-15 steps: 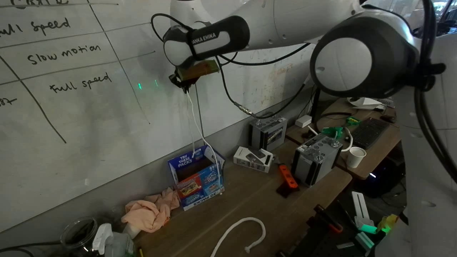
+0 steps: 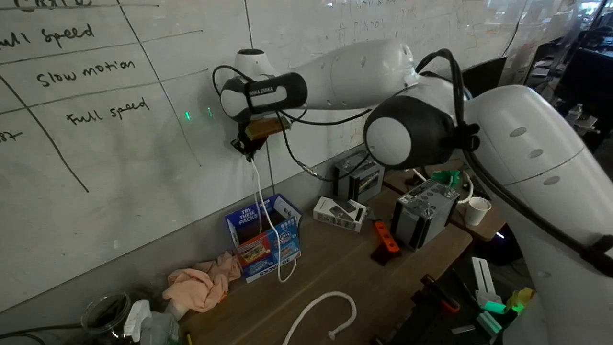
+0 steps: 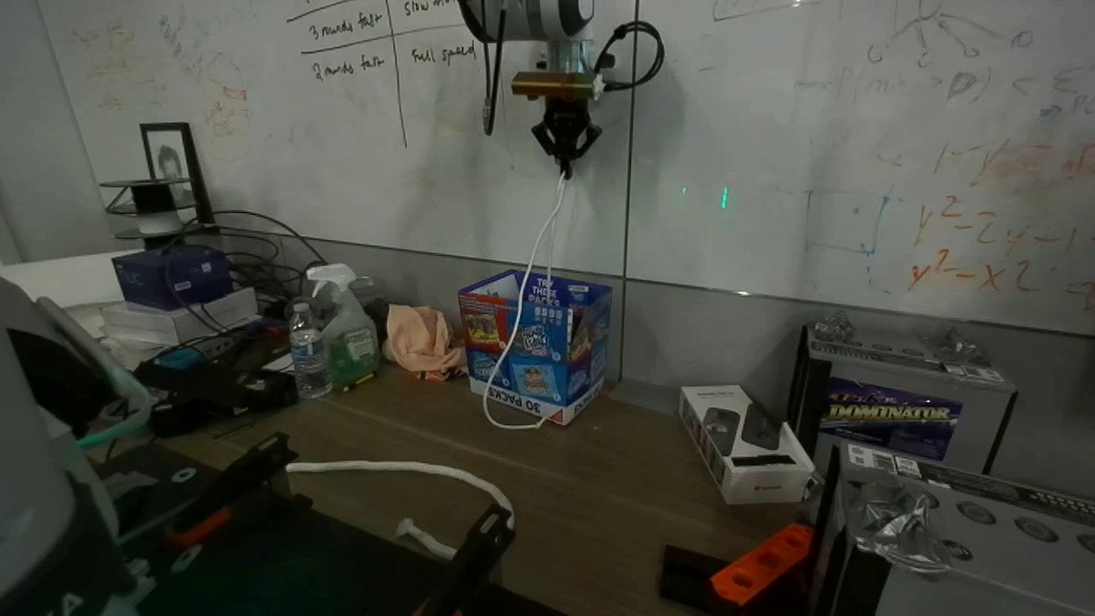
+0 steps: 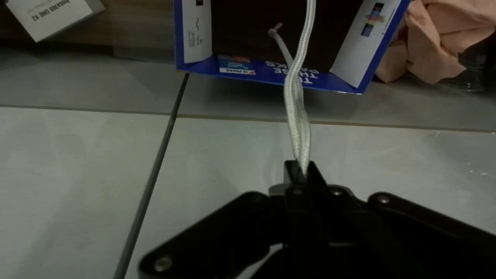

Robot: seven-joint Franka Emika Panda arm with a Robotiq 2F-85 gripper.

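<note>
A thin white cord [image 2: 268, 213] hangs from my gripper, which is shut on it at a fold, so two strands drop from the fingertips. In exterior view 2 my gripper [image 3: 565, 173] is high in front of the whiteboard, above the blue snack box [image 3: 535, 385]. One strand of the cord [image 3: 524, 291] passes outside the front of the box and loops down by the table. The shorter strand drops into the box's open top; its tip [image 4: 277, 26] shows over the dark interior in the wrist view.
A thicker white rope [image 2: 314, 302] curves across the table in front. The peach cloth [image 2: 201, 284] lies left of the box; a white carton [image 2: 339, 213], an orange tool [image 2: 386, 236] and grey metal cases [image 2: 425, 212] stand to the right. Bare table lies between.
My gripper has come down, still shut on the cord. The short strand's end has dropped into the box, and the long strand now bows lower outside its front.
</note>
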